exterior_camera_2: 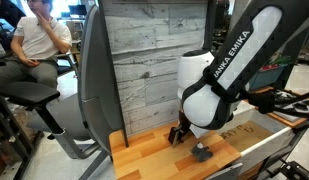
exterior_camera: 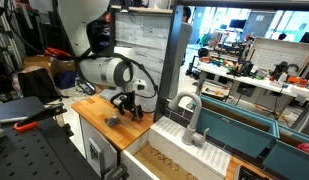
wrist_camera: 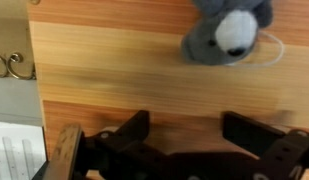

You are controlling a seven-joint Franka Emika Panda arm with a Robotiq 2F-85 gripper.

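A grey plush toy (wrist_camera: 216,30) with a pale round patch lies on the wooden counter (wrist_camera: 114,75), at the upper edge of the wrist view. A thin white string trails from it. My gripper is low over the wood, its fingers apart and only bare wood showing between them. The toy is beyond the fingertips, not between them. In exterior view 1 the toy (exterior_camera: 116,119) sits on the wood near the counter's front edge, beside the gripper (exterior_camera: 136,112). From exterior view 2, the toy (exterior_camera_2: 201,153) rests to the right of the fingers.
An open drawer (exterior_camera: 164,165) is below the counter. Beside the wood are a white sink area (exterior_camera: 199,150) and a faucet (exterior_camera: 187,100). A grey upright post (exterior_camera_2: 98,80) stands close to the counter. Wood to the left of the arm is clear.
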